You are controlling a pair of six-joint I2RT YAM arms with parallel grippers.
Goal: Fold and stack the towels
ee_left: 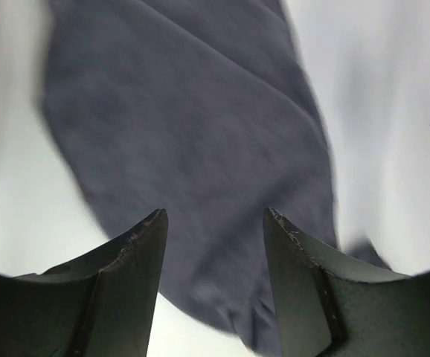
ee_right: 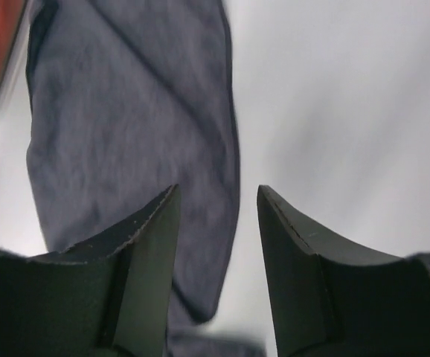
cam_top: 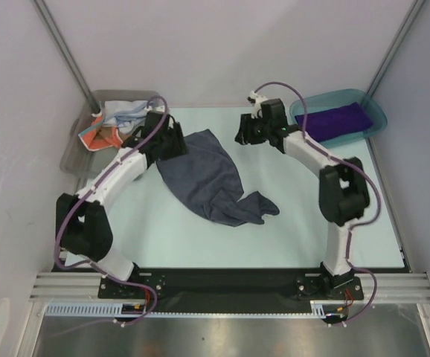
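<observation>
A dark grey-blue towel point(cam_top: 204, 171) lies spread and slightly crumpled on the white table, its near right corner bunched. Above its left part hovers my left gripper point(cam_top: 178, 141), open; in the left wrist view nothing shows between its fingers, with the towel point(ee_left: 185, 141) beneath. My right gripper point(cam_top: 246, 130) hangs over bare table, right of the towel's far end. Its fingers point(ee_right: 152, 238) stand apart with nothing between them, and the towel's edge point(ee_right: 230, 171) runs below. A folded purple towel point(cam_top: 335, 121) rests in the teal bin at the back right.
The grey bin point(cam_top: 74, 156) at the back left holds orange point(cam_top: 100, 138) and light blue point(cam_top: 124, 111) towels, partly hidden by the left arm. A teal bin point(cam_top: 379, 117) stands back right. Table to the front and right is clear.
</observation>
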